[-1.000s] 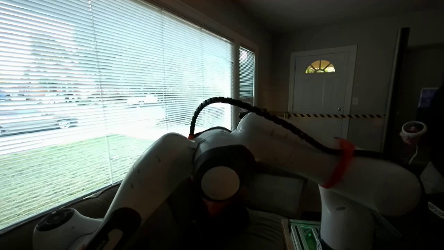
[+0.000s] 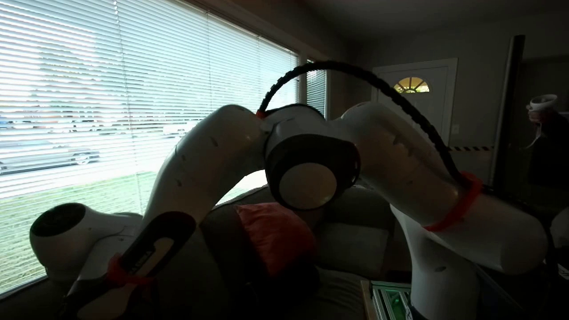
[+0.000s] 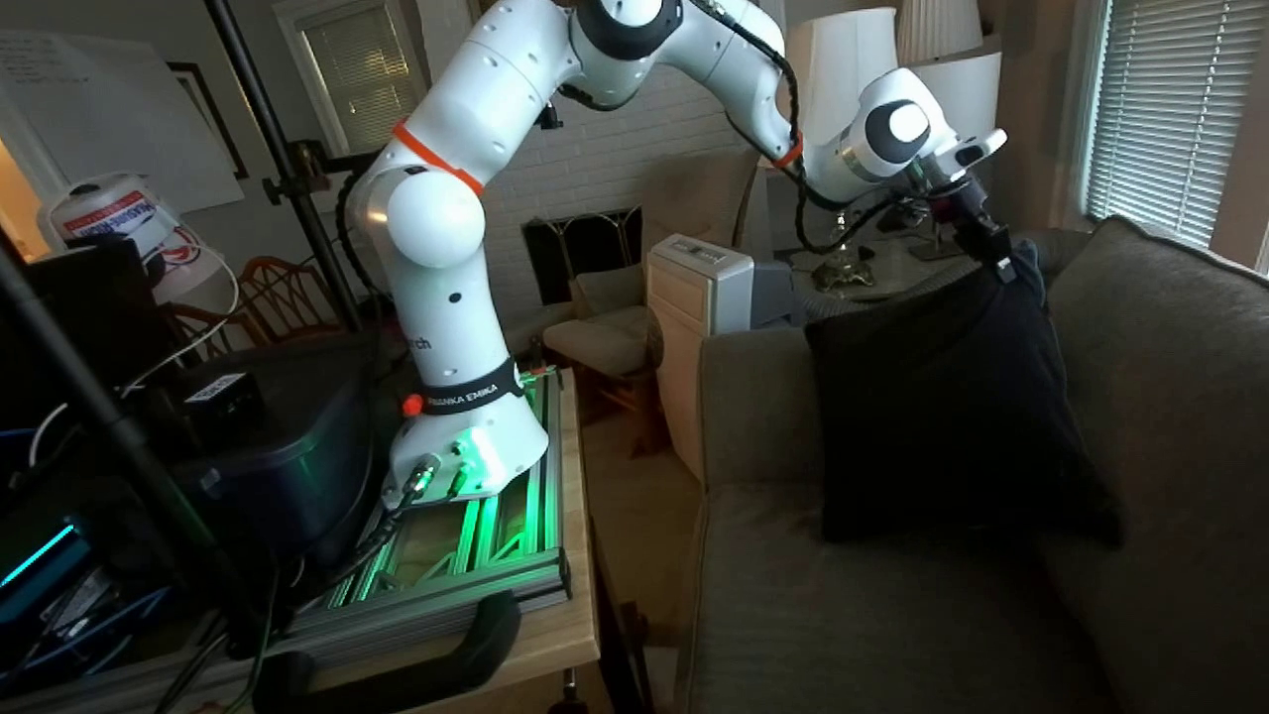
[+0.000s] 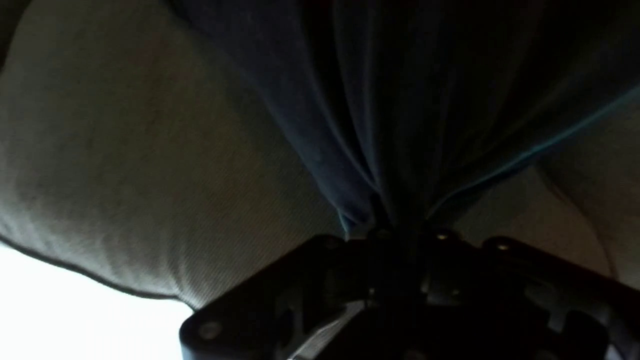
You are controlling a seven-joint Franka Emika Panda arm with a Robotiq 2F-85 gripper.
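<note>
A dark navy, nearly black cushion [image 3: 952, 405] rests tilted on the sofa in the second exterior view, with its top corner drawn up to my gripper [image 3: 1002, 264]. In the wrist view, my gripper is shut on the cloth of that cushion [image 4: 384, 120], which gathers into folds between the fingers. The dark fingertips are hard to make out there. The first exterior view shows my arm [image 2: 314, 160] arched across the middle; the gripper itself is out of sight below the lower left.
The grey-brown sofa [image 3: 809, 607] has free seat room in front of the cushion. A red cushion [image 2: 277, 229] lies on the sofa behind my arm. A window with blinds [image 2: 133, 106] runs along the left. Lamps [image 3: 842, 71] stand behind the wrist.
My arm has risen, its elbow and cable standing much higher than a second ago. More of the red cushion now shows beneath it. The white handheld device at the right has also moved up.
</note>
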